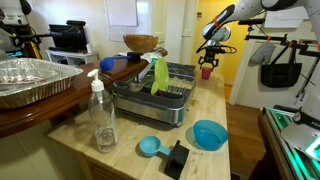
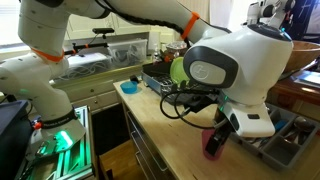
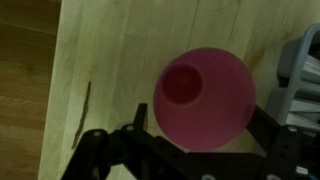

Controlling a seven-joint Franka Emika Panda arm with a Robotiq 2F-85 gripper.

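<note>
A pinkish-red cup (image 3: 215, 85) stands on the wooden counter, its round outline filling the middle of the wrist view. My gripper is open above it, one dark finger on each side of the cup's near part; whether they touch it I cannot tell. In exterior view 2 the cup (image 2: 212, 143) shows beneath the big white arm, which hides much of the fingers. Exterior view 1 has the cup (image 1: 206, 71) small at the counter's far end, with the gripper (image 1: 213, 57) just over it.
Close to the cup's right is a grey plastic cutlery tray (image 2: 292, 143) with spoons in it. Farther along the counter are a dish rack (image 1: 152, 98), a blue bowl (image 1: 210, 135) and a soap bottle (image 1: 102, 117). Bare counter lies left of the cup.
</note>
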